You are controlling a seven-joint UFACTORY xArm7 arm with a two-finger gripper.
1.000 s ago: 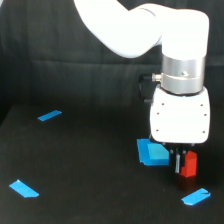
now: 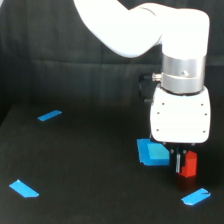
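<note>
A red block (image 2: pixel 188 166) stands on the black surface, right of a blue object (image 2: pixel 152 152) that is partly covered by my white hand. Below the hand, my gripper (image 2: pixel 178 160) reaches down with its dark fingertips at the red block's left side, overlapping it in view. The fingers are small and dark against the dark surface, so I cannot make out whether they are open or shut, or whether they touch the block.
Strips of blue tape lie on the surface: one at the back left (image 2: pixel 50 115), another at the front left (image 2: pixel 23 188), and a third at the front right (image 2: pixel 196 197). The middle and left are otherwise clear. A dark curtain (image 2: pixel 70 70) hangs behind.
</note>
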